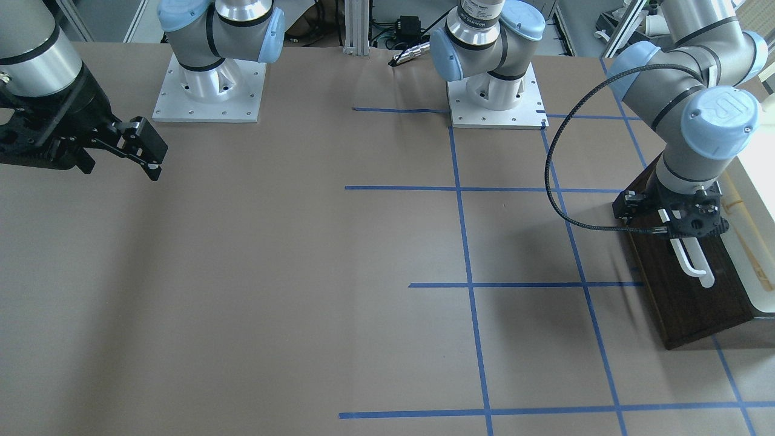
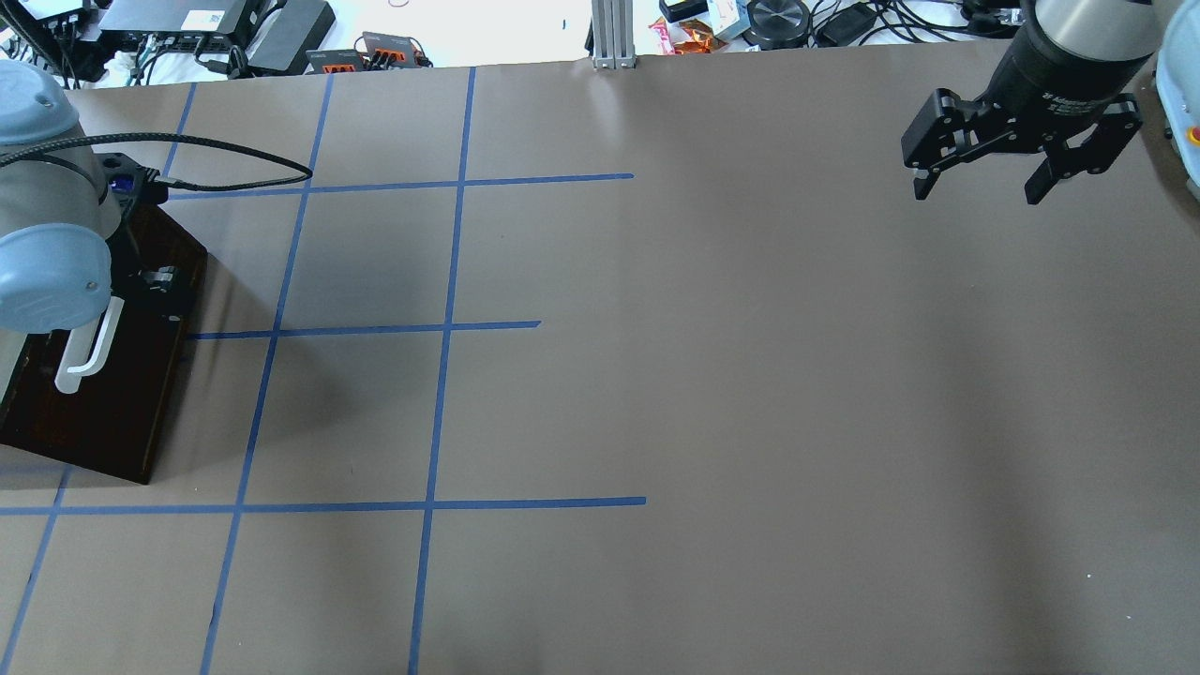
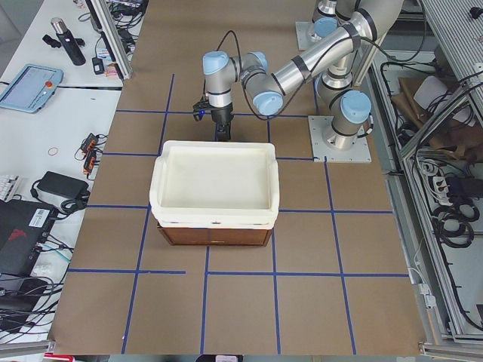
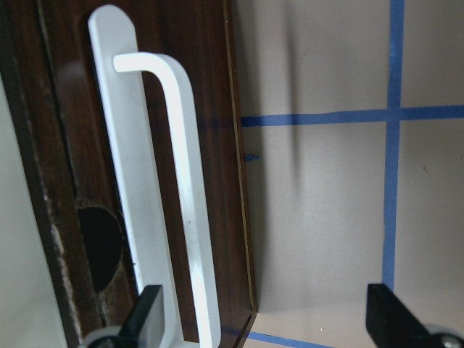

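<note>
A dark wooden box (image 1: 657, 305) with a white bar handle (image 1: 686, 261) on its upright face stands at right in the front view; a white tray (image 3: 213, 188) tops it in the left view. My gripper (image 1: 668, 214) is over the handle, close to that face. In the left wrist view the handle (image 4: 192, 210) runs lengthwise at left of centre, and the two fingertips (image 4: 147, 315) are wide apart, the gripper open, the left one beside the handle's lower end. Nothing shows held.
Other arms stand at the back and another black gripper (image 2: 1018, 146) hangs at the opposite side. The taped table (image 2: 731, 371) is clear between. Cables and devices lie beyond the table's edge.
</note>
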